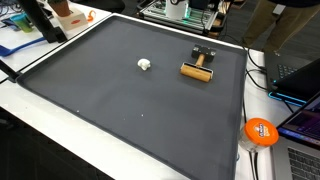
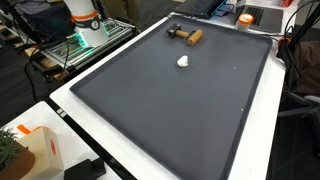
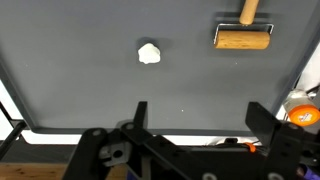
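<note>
On the dark grey mat [image 1: 130,115] lies a small white lump [image 1: 144,64]; the wrist view shows the same white lump [image 3: 149,53] left of centre. A wooden roller [image 1: 197,72] with a dark handle end rests on the mat to its right; its orange-brown cylinder [image 3: 242,40] is at the wrist view's upper right. My gripper is high above the mat, its two black fingers wide apart along the bottom of that view. Nothing shows between them, and they touch neither thing. Neither exterior view shows the fingers.
An orange-lidded jar [image 1: 261,132] stands on the white table beside the mat, near laptops [image 1: 290,82]. A plant pot [image 2: 15,155] and a small box [image 2: 43,147] sit at the table's corner. Much of the mat is bare.
</note>
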